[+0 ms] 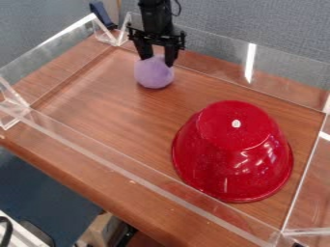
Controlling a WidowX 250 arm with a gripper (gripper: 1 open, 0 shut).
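Note:
A pale purple ball (153,75) sits on the wooden table at the upper middle. My black gripper (156,50) hangs from the top edge right over it, its fingers at or just above the ball's top. Whether they are open or shut on the ball is too small to tell. A large red upturned bowl or dome (233,154) fills the right side of the table.
Clear walls (252,54) ring the wooden table (91,116). The middle and left of the table are bare. A dark floor shows at the lower left, with a wooden block (100,230) beside the table.

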